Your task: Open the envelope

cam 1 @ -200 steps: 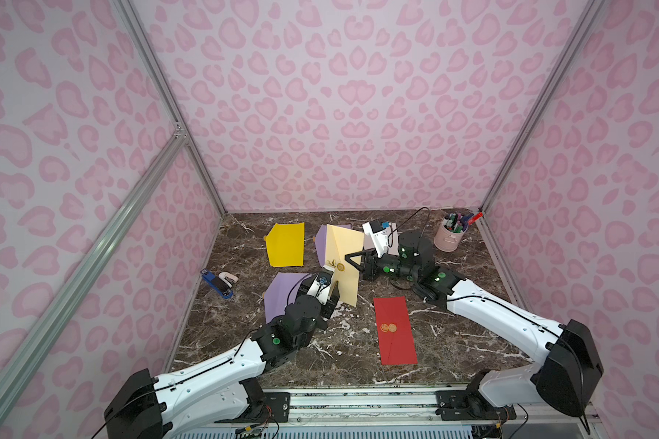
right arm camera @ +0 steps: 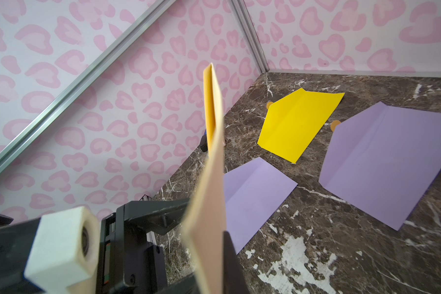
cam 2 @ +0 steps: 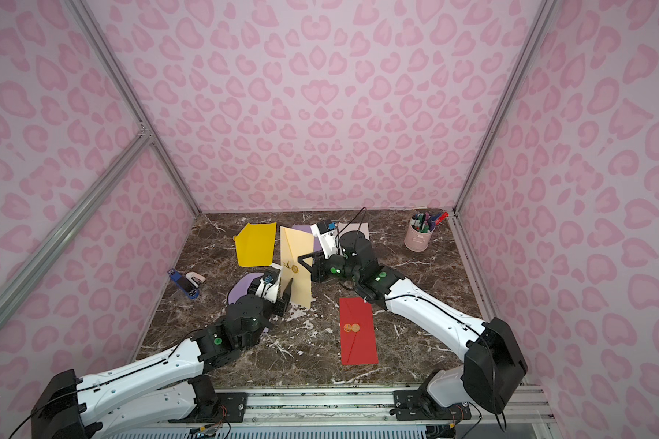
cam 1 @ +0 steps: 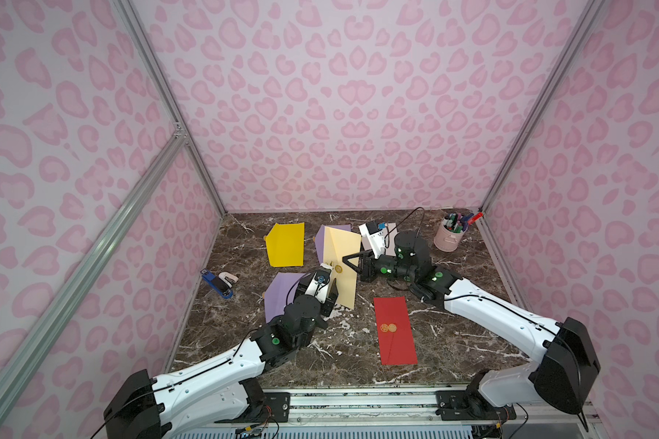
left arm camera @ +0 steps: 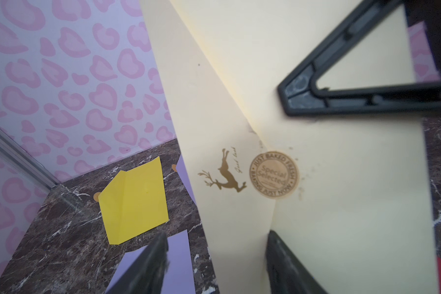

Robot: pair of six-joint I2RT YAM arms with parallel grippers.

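A cream envelope [cam 1: 347,281] with a stag print and a round seal stands upright above the table, its long edge flap toward my left gripper. My right gripper [cam 1: 352,262] is shut on the envelope, pinching it from the right side. In the left wrist view, the open fingers of my left gripper come up from the bottom around the flap [left arm camera: 235,220]. One finger [left arm camera: 144,269] stands clear on the left; the other [left arm camera: 291,274] is at the flap's inner edge. Whether it is tucked underneath, I cannot tell. The right wrist view shows the envelope [right arm camera: 211,196] edge-on.
A yellow envelope [cam 1: 287,245] and purple ones [cam 1: 282,289] lie behind and left. Front right is a red envelope [cam 1: 394,336], still sealed. A pen cup [cam 1: 448,237] stands at back right; a blue tool [cam 1: 216,284] lies far left.
My right gripper and the cream envelope have drifted slightly left, toward my left gripper. The left arm stays almost in place.
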